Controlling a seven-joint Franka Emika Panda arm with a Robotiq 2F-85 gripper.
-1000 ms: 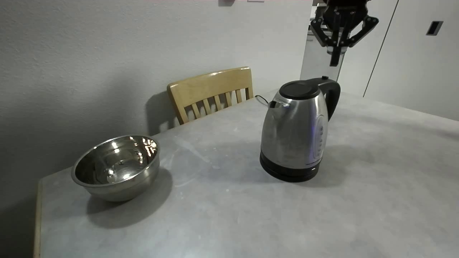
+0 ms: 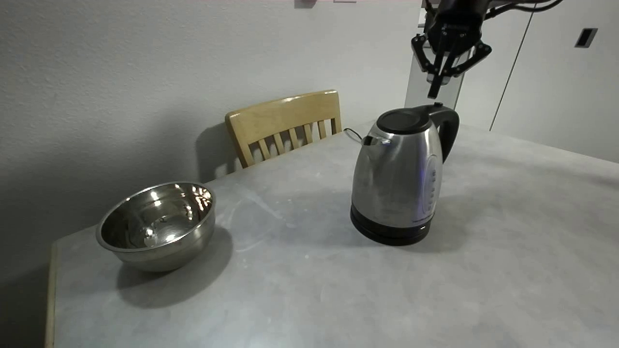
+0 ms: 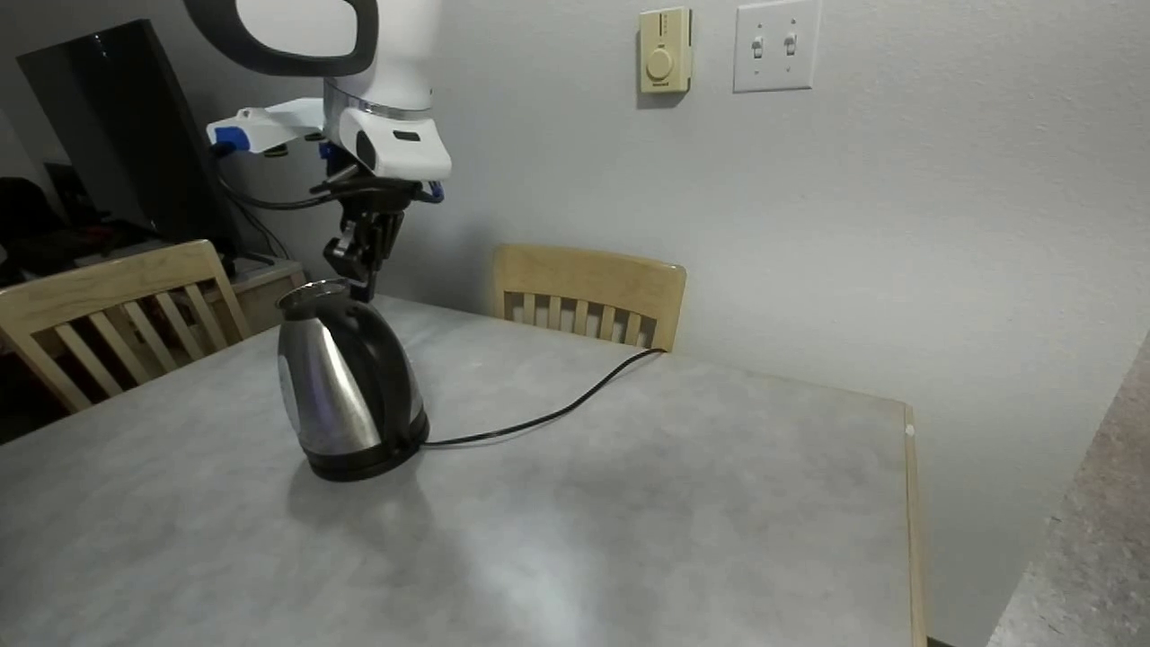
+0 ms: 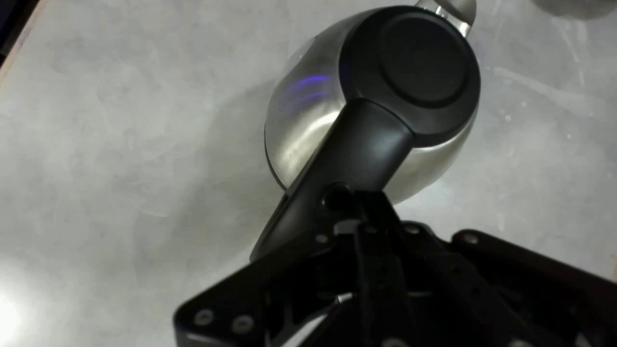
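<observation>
A silver electric kettle (image 2: 397, 180) with a black lid, handle and base stands upright on the grey table, its lid closed. My gripper (image 2: 434, 95) is shut and points down just above the lid button (image 2: 438, 105) at the top of the handle (image 2: 449, 133). Nothing shows between its fingers. Looking down in the wrist view, the fingertips (image 4: 373, 202) overlap the edge of the round button (image 4: 337, 197); whether they touch it cannot be told. In the second exterior view the gripper (image 3: 361, 291) is partly behind the kettle (image 3: 334, 388).
An empty steel bowl (image 2: 159, 226) sits near the table's left edge. A black cord (image 3: 539, 419) runs from the kettle's base to the table edge, by a wooden chair (image 2: 284, 122). Bare table (image 2: 302, 290) lies between bowl and kettle and in front.
In the first exterior view my gripper has moved left and slightly down, closer to the lid button. It was shut before as well. Kettle and bowl have not moved.
</observation>
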